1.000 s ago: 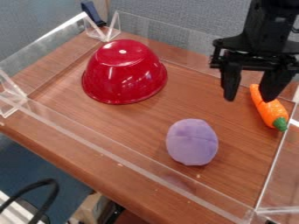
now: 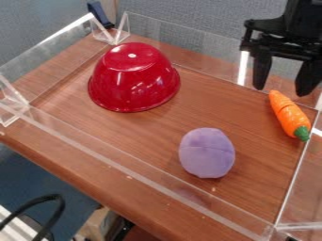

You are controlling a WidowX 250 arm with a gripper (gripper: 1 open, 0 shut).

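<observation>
My black gripper (image 2: 281, 72) hangs at the upper right, its two fingers apart with nothing seen between them, over the back end of an orange toy carrot (image 2: 288, 115). A shiny red upturned bowl (image 2: 134, 77) sits at the upper left of the wooden surface, and a lilac ball-like object (image 2: 206, 152) lies toward the front, left of the carrot and below it in view.
Clear plastic walls (image 2: 138, 171) border the wooden surface (image 2: 126, 132). The middle and left front of the surface are free. A black cable (image 2: 44, 202) and other items lie off the edge at lower left.
My gripper has moved up and to the right since one second ago. The bowl, carrot and lilac object have not moved.
</observation>
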